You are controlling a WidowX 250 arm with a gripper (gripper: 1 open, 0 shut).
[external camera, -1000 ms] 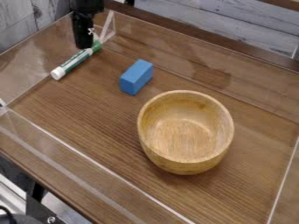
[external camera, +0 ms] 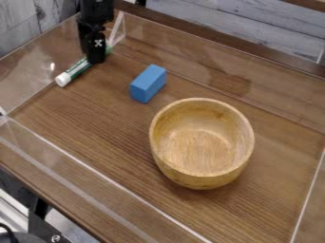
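Note:
The gripper hangs at the top left, a black body with its fingertips low over a white-and-green cylinder lying diagonally on the wooden table. It is open; whether it touches the cylinder I cannot tell. Behind it is a small clear triangular piece.
A blue block stands right of the cylinder. A large tan oval bowl sits at the lower right. The table is mostly clear at the lower left and far right. Dark cables lie at the bottom left corner.
The gripper has moved down and toward the viewer, closer to the white-and-green cylinder. The block and bowl have not moved.

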